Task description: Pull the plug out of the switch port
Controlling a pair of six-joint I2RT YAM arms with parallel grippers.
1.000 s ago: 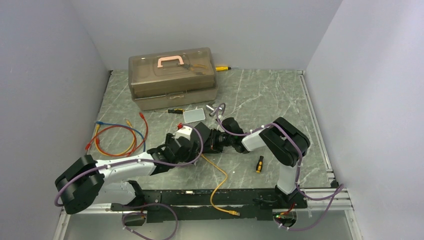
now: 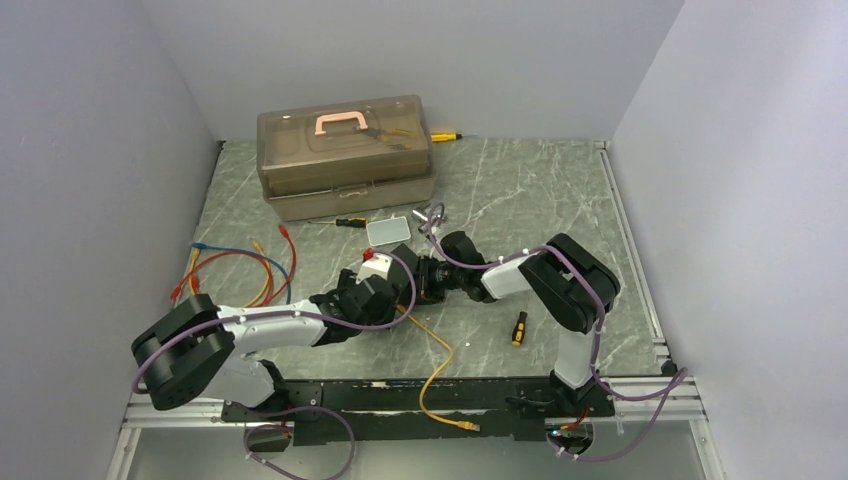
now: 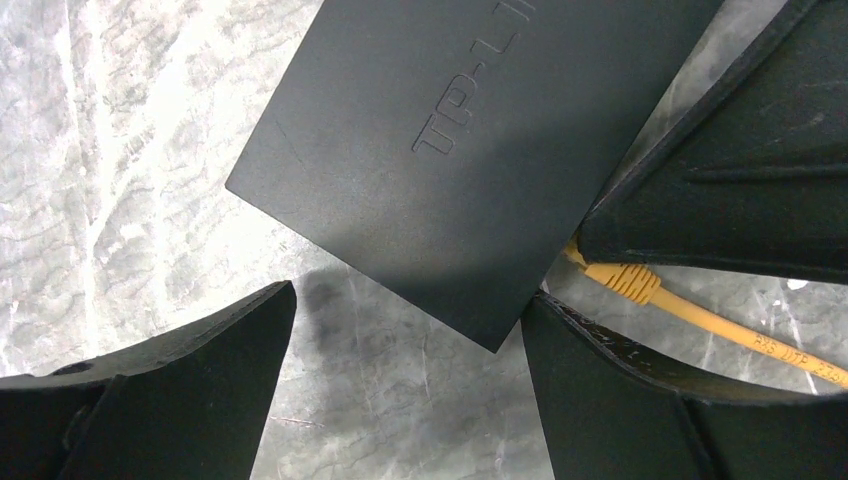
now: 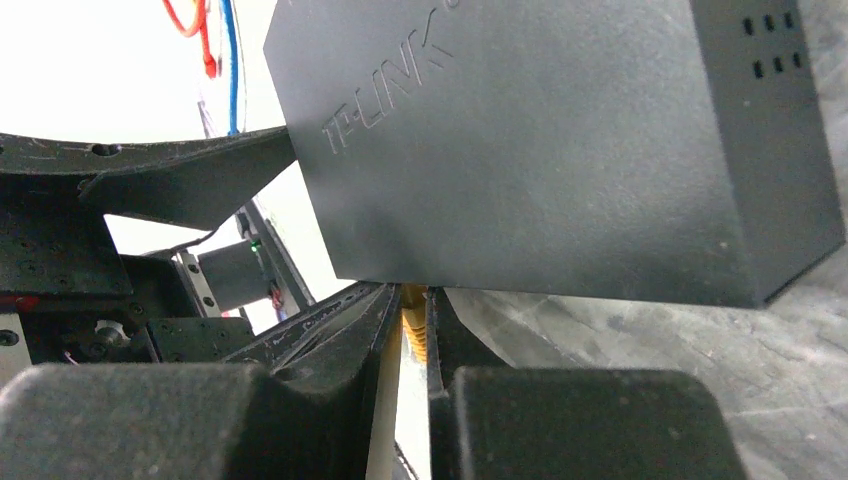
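The black TP-Link switch (image 3: 470, 140) lies on the grey marbled table, largely covered by the arms in the top view. From its edge comes a yellow cable whose plug (image 3: 625, 280) is still at the switch in the left wrist view. My left gripper is open, one finger close by the switch's near corner and the other across a gap. Right at the plug, the fingertips of my right gripper stand close together, with yellow showing between or behind them. Whether they grip it cannot be made out.
The yellow cable (image 2: 436, 372) runs to the table's front edge. Red, blue and yellow cables (image 2: 265, 262) lie at the left. A toolbox (image 2: 345, 160) stands at the back, with a small white box (image 2: 388, 231) before it. A screwdriver (image 2: 519, 328) lies to the right.
The left arm has shifted to the right, its gripper closer in to the switch. My right gripper has moved only slightly left. The free end of the yellow cable has stayed put.
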